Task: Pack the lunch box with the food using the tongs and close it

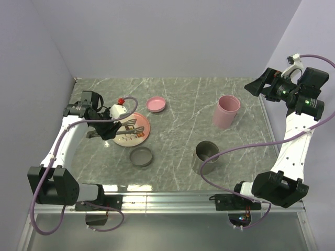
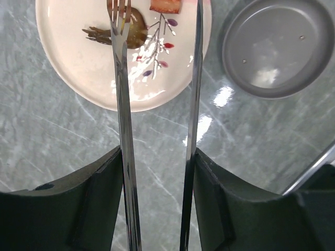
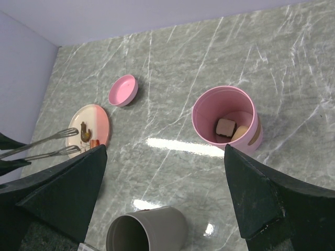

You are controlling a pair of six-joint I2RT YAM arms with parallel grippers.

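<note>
My left gripper holds long metal tongs with fork-like ends open over a cream plate [image 2: 78, 63]. On the plate lie a brown shrimp-like piece [image 2: 135, 31] and an orange piece [image 2: 165, 5], with one finger above the brown one. My right gripper [image 1: 261, 83] hangs open and empty high at the right. In the right wrist view a pink cup [image 3: 209, 104] holds a dark block [image 3: 225, 127] and a tan piece [image 3: 239, 132].
A grey dish [image 1: 141, 156] sits in front of the plate, a pink dish [image 1: 156, 104] behind it. A metal cup [image 1: 205, 157] stands at the front right. The table's middle is clear.
</note>
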